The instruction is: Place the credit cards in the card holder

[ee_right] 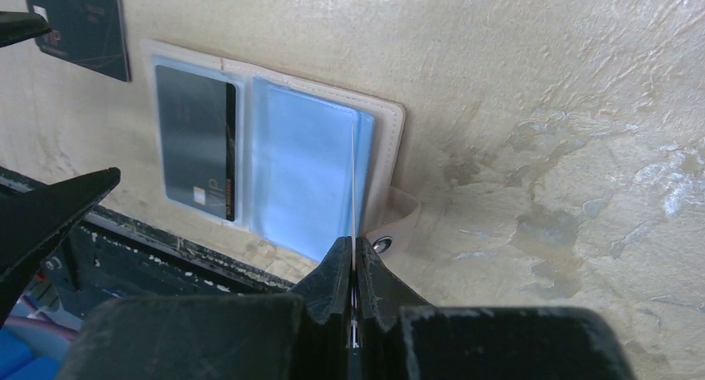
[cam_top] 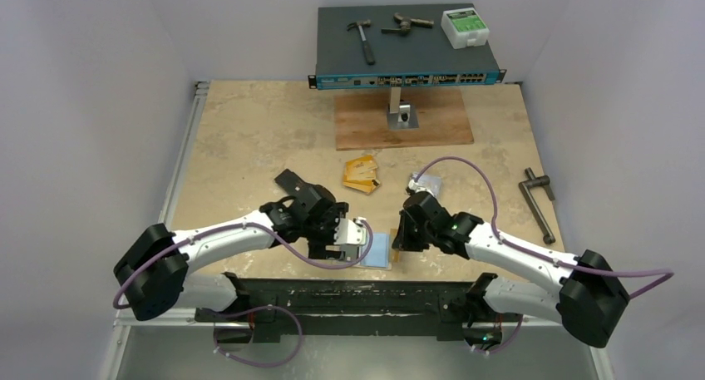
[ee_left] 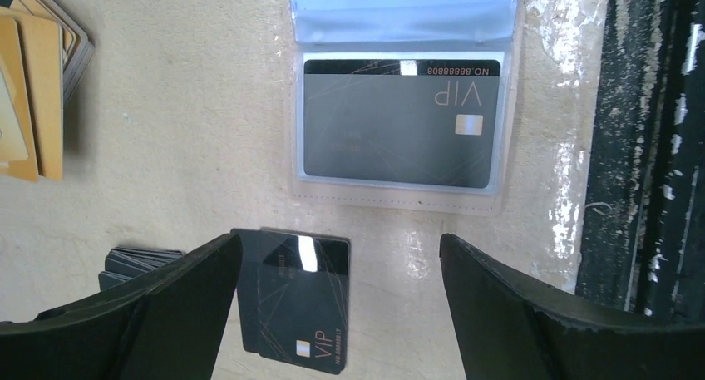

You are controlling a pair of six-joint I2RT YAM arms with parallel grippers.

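The card holder lies unfolded: a clear pocket [ee_left: 399, 195] with a black VIP card [ee_left: 374, 130] in it, and a blue side [ee_right: 299, 164]. My right gripper is shut on a gold card [cam_top: 395, 245], which appears edge-on as a thin line above the blue side's outer edge. Whether the card touches the holder I cannot tell. Over the pocket's outer side, my left gripper stands open, nothing between its fingers. Loose black cards [ee_left: 303, 301] lie on the table below it. More gold cards [cam_top: 361, 172] lie farther back.
Another stack of black cards [cam_top: 288, 180] lies back left. A clear packet [cam_top: 429, 185] sits behind the right arm. The dark front rail [cam_top: 357, 293] runs close to the holder. Free table lies right of the holder.
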